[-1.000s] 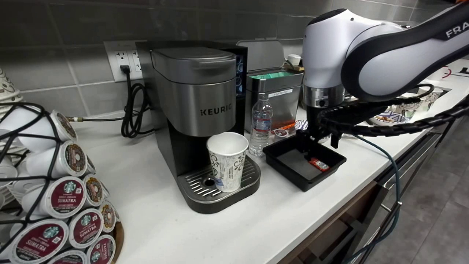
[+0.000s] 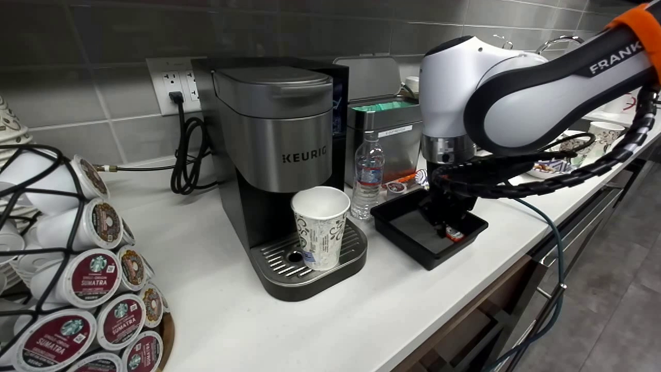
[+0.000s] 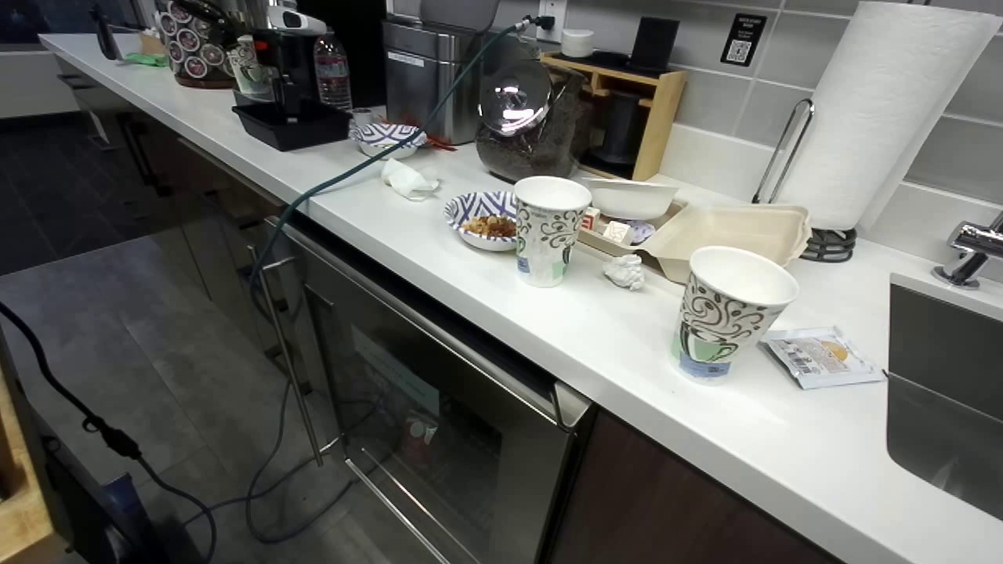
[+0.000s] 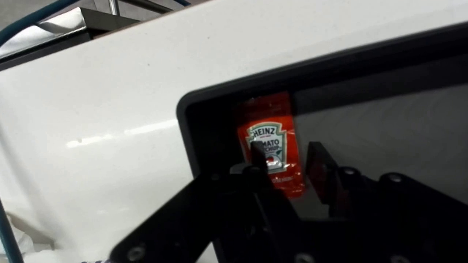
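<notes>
A red Heinz ketchup packet (image 4: 289,131) lies in the corner of a black tray (image 4: 186,131), flat or nearly so. In the wrist view, my gripper is over it with the fingers apart: one fingertip overlaps the label and the other stands just beyond the packet's right edge. A gap shows on that side, so the packet is not visibly clamped. From exterior view 1, the gripper reaches down inside the tray (image 2: 427,260), and part of the packet (image 2: 455,235) shows below the fingers.
A Keurig machine (image 2: 272,136) with a paper cup (image 2: 320,229) and a water bottle (image 2: 369,176) stand beside the tray. Behind is a metal bin (image 2: 387,145). A patterned bowl (image 3: 388,141) is close on the other side. Bare counter lies in front.
The gripper has come lower into the tray and shifted slightly left in exterior view 1. Its fingers stand closer together and now cover more of the packet.
</notes>
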